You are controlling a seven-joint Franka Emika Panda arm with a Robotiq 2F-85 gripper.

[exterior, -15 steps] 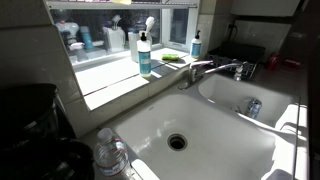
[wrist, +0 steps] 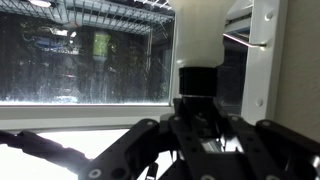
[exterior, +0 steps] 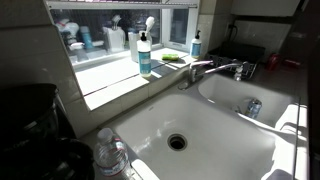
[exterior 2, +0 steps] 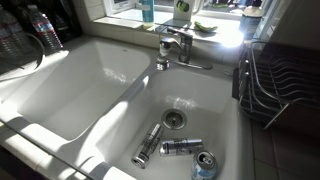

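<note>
In the wrist view my gripper is shut on a pale object (wrist: 202, 35) with a black collar (wrist: 198, 80). The object rises upward from between the dark fingers, in front of the window. I cannot tell what it is, and its upper end runs out of the frame. Neither exterior view shows my gripper.
A soap bottle (exterior: 145, 55) stands on the sill, with another bottle (exterior: 195, 46) farther right. Below is a white double sink; several cans, including one can (exterior 2: 181, 146), lie in one basin. A wire rack (exterior 2: 280, 80) stands beside it. Water bottles (exterior: 111, 153) stand by the other basin.
</note>
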